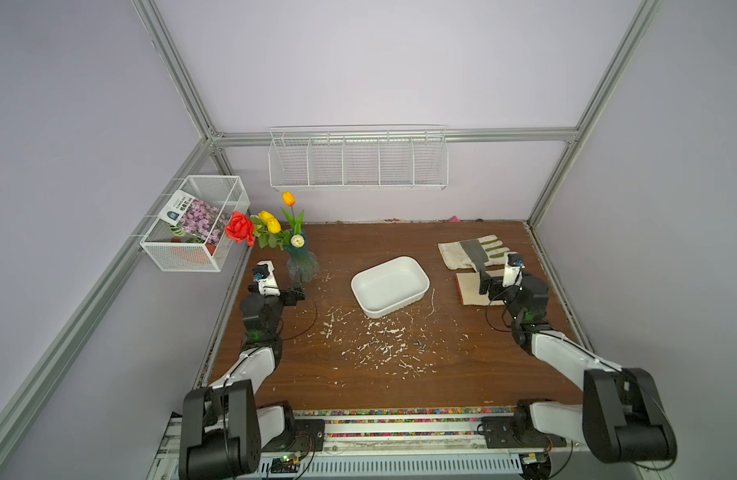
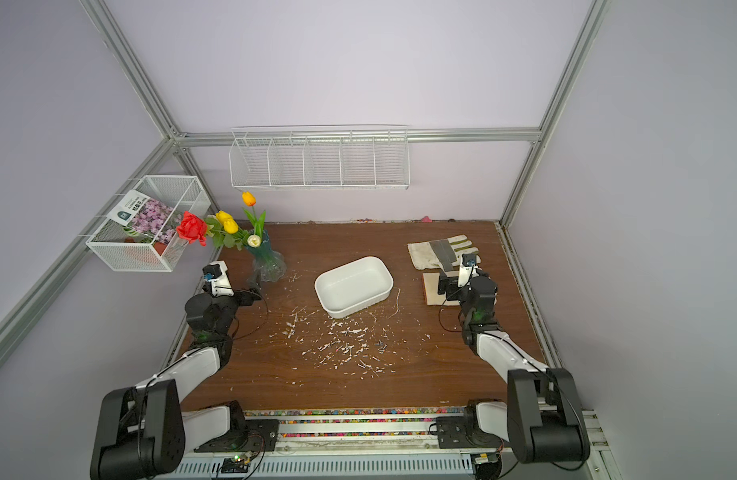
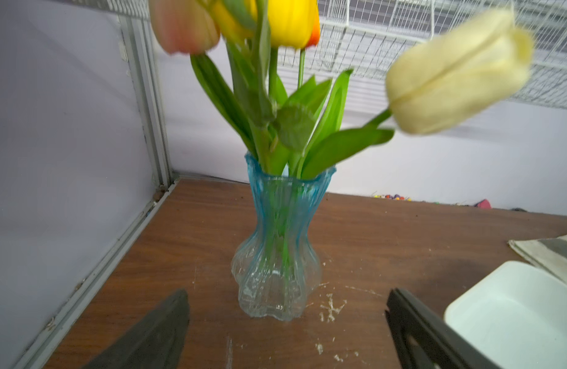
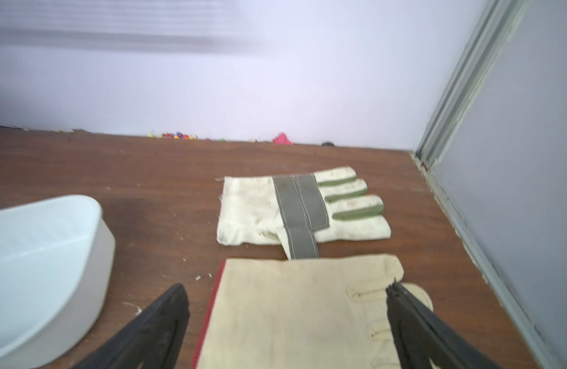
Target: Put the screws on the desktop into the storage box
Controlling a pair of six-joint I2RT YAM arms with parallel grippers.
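Small pale and grey bits [image 1: 388,352], too small to tell apart as screws, lie scattered over the desktop [image 1: 480,376] in front of a white storage box [image 1: 390,284], whose inside looks empty. My left gripper stands open at the left, facing the vase, with nothing between its fingers. My right gripper is open at the right over a pair of gloves, holding nothing, with the box to its left.
A glass vase [image 3: 277,270] of tulips stands back left. Work gloves [image 4: 252,209] lie on the right. A wire basket [image 1: 180,256] with flowers hangs on the left wall; an empty rack [image 1: 358,164] hangs on the back wall.
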